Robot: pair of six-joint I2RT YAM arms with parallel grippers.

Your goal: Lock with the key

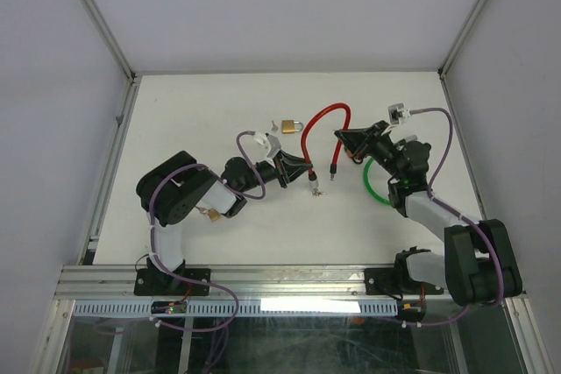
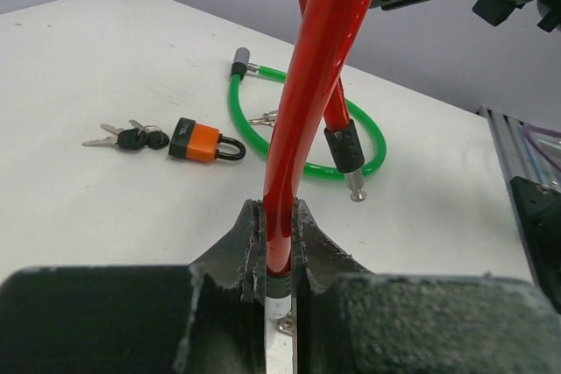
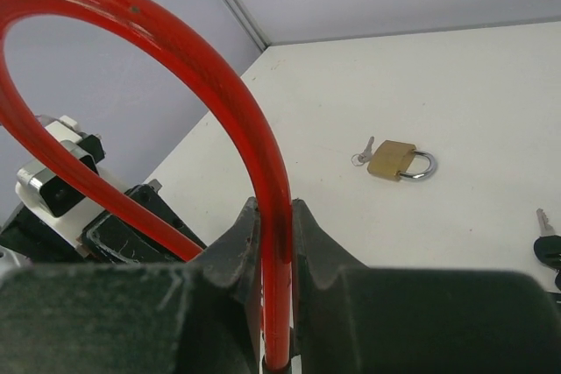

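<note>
A red cable lock (image 1: 326,108) is held raised in an arch by both grippers. My left gripper (image 1: 305,165) is shut on one end, just above its lock head (image 2: 278,302), where a key (image 2: 286,327) shows, mostly hidden by the fingers. My right gripper (image 1: 344,136) is shut on the other side of the arch; below it, in the left wrist view, hangs that end with a bare metal pin (image 2: 355,183), apart from the lock head.
A green cable lock (image 2: 377,146), an orange padlock (image 2: 200,140) and black-headed keys (image 2: 131,137) lie on the right of the white table. A brass padlock (image 3: 391,160) with a small key lies at the back.
</note>
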